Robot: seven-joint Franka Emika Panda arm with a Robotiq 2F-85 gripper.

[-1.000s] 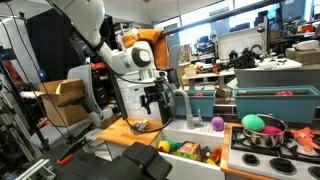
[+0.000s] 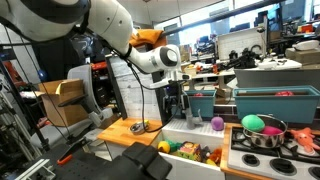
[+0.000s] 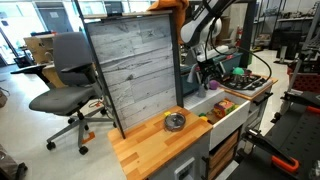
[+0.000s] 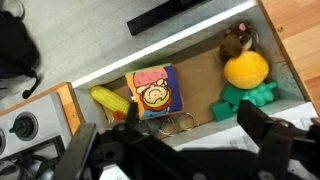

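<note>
My gripper (image 2: 182,108) hangs above the open drawer, pointing down. In the wrist view its dark fingers (image 4: 118,148) stand wide apart, with nothing held between them. Below lies the drawer (image 4: 208,53) with toys in it: a red and yellow box (image 4: 155,91) with a cartoon face, a yellow piece (image 4: 108,98) left of it, an orange-yellow round toy (image 4: 246,70), a brown toy (image 4: 237,40) and a green toy (image 4: 241,98). Something with metal rings (image 4: 178,125) shows near the gripper, partly hidden. No toy is touched as far as I can see.
Right of the drawer is a stove (image 2: 270,164) bearing a pot with green (image 2: 262,124) and pink balls in it. A sink tap (image 2: 190,111) stands behind the gripper. A metal bowl (image 3: 174,122) sits on the wooden counter (image 3: 152,140). Teal bins (image 2: 275,106) line the back.
The arm has swung right in exterior view 1, from over the wooden counter to above the drawer. The toys and the drawer look unmoved.
</note>
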